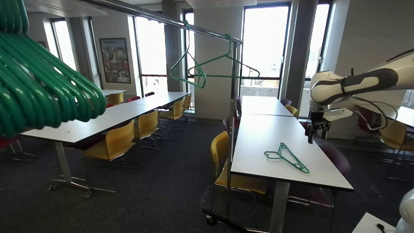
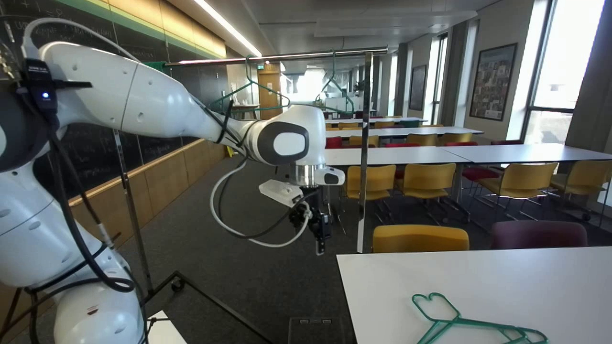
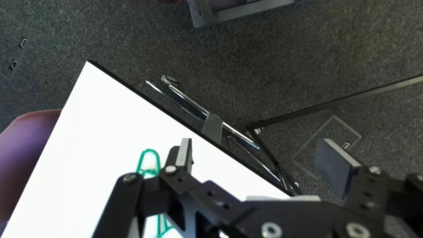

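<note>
A green plastic hanger [image 1: 303,168] lies flat on the white table [image 1: 264,132]. In exterior view 2 the same hanger [image 2: 482,324] shows at the lower right, partly cut off by the frame. My gripper [image 1: 317,138] points down, raised above the tabletop level near the table's right side in exterior view 1. The wrist view shows the gripper open wide, with nothing between its fingers. Part of the hanger [image 3: 159,159] appears there beside and below the left finger, partly hidden by the gripper body.
Two green hangers hang apart on the metal rack rail [image 1: 209,32]; a dense bunch of green hangers [image 1: 42,85] fills the left foreground. The rack's upright post [image 2: 364,149] stands near the table. Yellow chairs [image 1: 220,151] and a purple chair [image 1: 334,158] flank the table.
</note>
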